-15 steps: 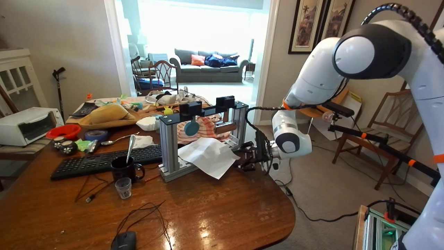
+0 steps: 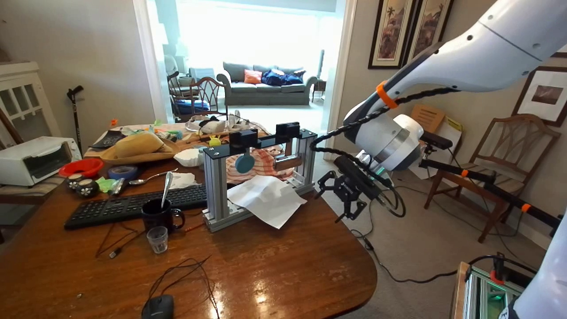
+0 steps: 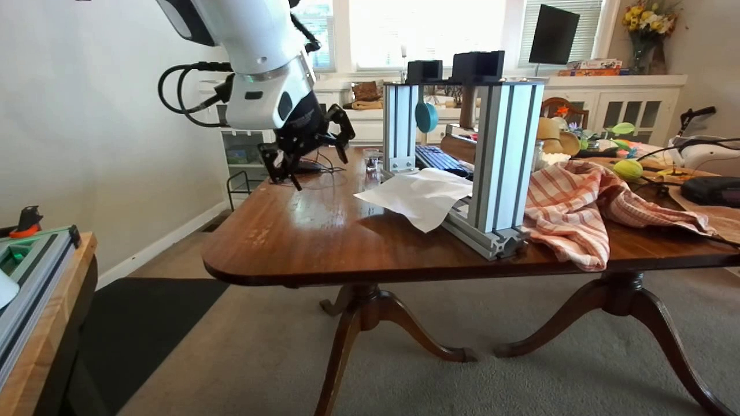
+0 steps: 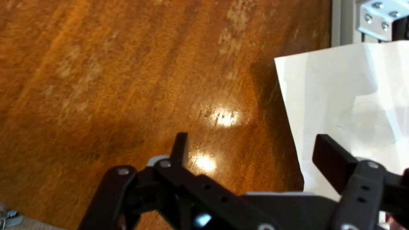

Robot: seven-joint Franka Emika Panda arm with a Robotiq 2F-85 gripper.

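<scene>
My gripper (image 2: 329,206) hangs over the right end of the wooden table, its fingers open and empty. In exterior view 2 the gripper (image 3: 320,173) is above the tabletop, apart from the white paper sheet (image 3: 420,194). That paper (image 2: 268,199) lies creased across the base of a metal frame (image 2: 215,186), one corner overhanging the table. From the wrist, the paper (image 4: 337,95) shows on the right, partly behind one finger (image 4: 331,161); bare wood lies beneath the other finger (image 4: 180,149). A blue disc (image 2: 244,164) and a wooden roller-like piece (image 2: 287,162) hang from the frame's top bar.
Left of the frame stand a dark mug (image 2: 158,215) holding a spoon, a small clear glass (image 2: 157,239) and a keyboard (image 2: 133,206). A mouse (image 2: 158,307) with a loose cable lies in front. Behind is a striped cloth (image 3: 576,208). The table's right front is clear.
My gripper has moved up and back from beside the paper's right edge and now points down toward the table. The arm has swung into a different pose. The paper looks unmoved.
</scene>
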